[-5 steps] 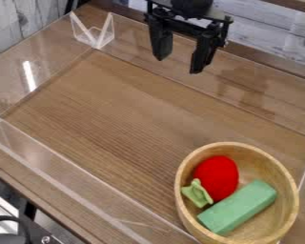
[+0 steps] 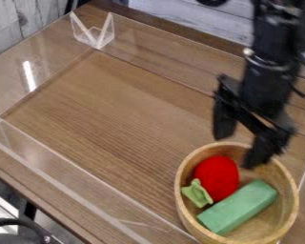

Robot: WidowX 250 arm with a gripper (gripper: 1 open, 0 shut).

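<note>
My gripper [image 2: 251, 129], a dark blurred shape on the right, hangs open just above the back rim of a round wooden bowl [image 2: 281, 181]. In the bowl lie a red round object [image 2: 216, 173] with a small light-green piece [image 2: 197, 193] at its lower left, and a mint-green block [image 2: 236, 208] set diagonally to its right. Nothing shows held between the fingers, though motion blur hides their detail.
The wooden table [image 2: 104, 124] is clear across the middle and left. A clear angular plastic object [image 2: 94, 29] stands at the back left. The table's edge runs along the lower left.
My gripper has moved from the back of the table forward, down and to the right, to over the bowl. The bowl and its contents have not moved.
</note>
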